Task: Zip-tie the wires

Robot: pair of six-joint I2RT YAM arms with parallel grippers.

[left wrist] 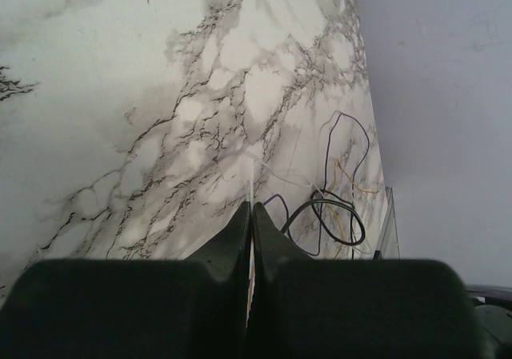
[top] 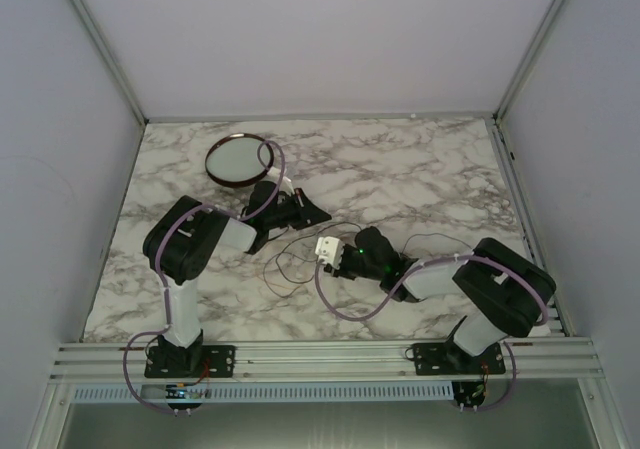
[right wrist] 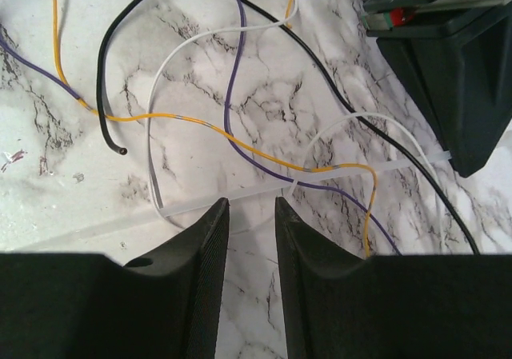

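Observation:
Loose wires lie on the marble table: a black wire (right wrist: 332, 83), a yellow wire (right wrist: 208, 124), a purple wire (right wrist: 238, 63) and a white wire (right wrist: 164, 63). A translucent strip, apparently a zip tie (right wrist: 394, 165), runs beneath them. My right gripper (top: 330, 269) is low over the wires, fingers part open, with no clear object between them. My left gripper (top: 323, 217) is shut, up and left of the wires in the top view; a faint pale line shows at its tips, too unclear to tell whether anything is held.
A round dark-rimmed tray (top: 212, 174) sits at the back left. The back and right of the marble table (top: 400, 159) are mostly clear. Walls surround the table.

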